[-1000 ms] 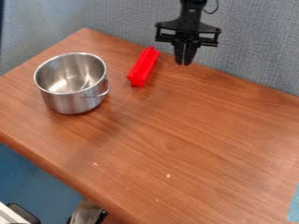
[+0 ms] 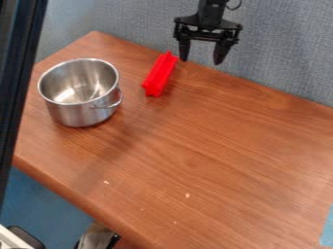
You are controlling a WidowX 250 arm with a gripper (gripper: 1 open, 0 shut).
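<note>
My gripper (image 2: pixel 202 47) is at the top centre, above the back edge of the table, with its two black fingers spread apart and nothing seen between them. Below it and to the left, an elongated red object (image 2: pixel 160 74) lies on the wooden table. A steel pot (image 2: pixel 80 112) with wire handles stands at the left of the table, apart from the red object.
The wooden table (image 2: pixel 221 165) is bare across its middle, right and front. A grey padded wall (image 2: pixel 286 49) runs behind it. A dark vertical edge cuts across the far left of the view, and some equipment sits below the table at bottom left.
Over the last second my gripper has opened and its fingers appear further apart. The red object and pot have not visibly moved.
</note>
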